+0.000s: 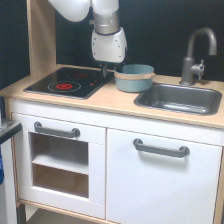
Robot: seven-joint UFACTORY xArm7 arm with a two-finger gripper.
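A blue-grey pot [134, 82] sits upright on the wooden counter, between the black cooktop and the sink. My gripper [104, 70] reaches down from above, just left of the pot and by the cooktop's right back edge. Its dark fingers are small against the dark wall, so I cannot see whether they are apart or together. Whether they touch the pot's left rim is also unclear. The cooktop [92, 75] has red ring markings and no pot standing on it.
To the right is a metal sink [183, 97] under a tall grey faucet [194, 55]. A wooden post [42, 40] rises at the left. Bare counter [112, 101] lies in front of the pot. Below are a toy oven [67, 140] and a white cupboard door [160, 185].
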